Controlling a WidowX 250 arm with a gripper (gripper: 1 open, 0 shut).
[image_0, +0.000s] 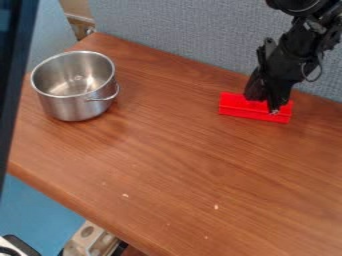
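Note:
A flat red object (241, 108) lies on the wooden table near the back wall on the right. My black gripper (273, 103) is down at it from above, its tips at the red object's right part. The gripper looks shut, and I cannot see anything between its fingers; part of the red object is hidden behind it.
A steel pot (75, 100) with handles stands at the back left. The middle and front of the table (174, 190) are clear. A grey padded wall (181, 40) runs along the back.

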